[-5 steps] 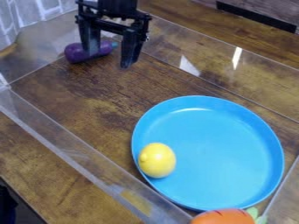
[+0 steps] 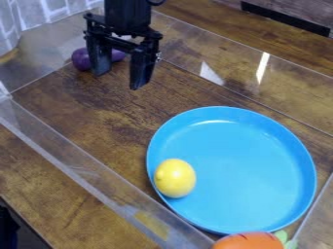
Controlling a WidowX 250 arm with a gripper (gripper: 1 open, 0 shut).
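My black gripper (image 2: 121, 60) hangs at the top left of the camera view, open, over a purple object (image 2: 82, 59) that is partly hidden behind it. A blue plate (image 2: 244, 175) lies at the lower right, holding a yellow lemon-like object (image 2: 174, 178) on its left part.
An orange-red object (image 2: 250, 241) sits at the bottom right edge beside the plate. Clear plastic walls border the wooden surface. The middle of the wood is bare.
My gripper has shifted slightly down and to the left, covering more of the purple object. The plate and the things by it are unchanged.
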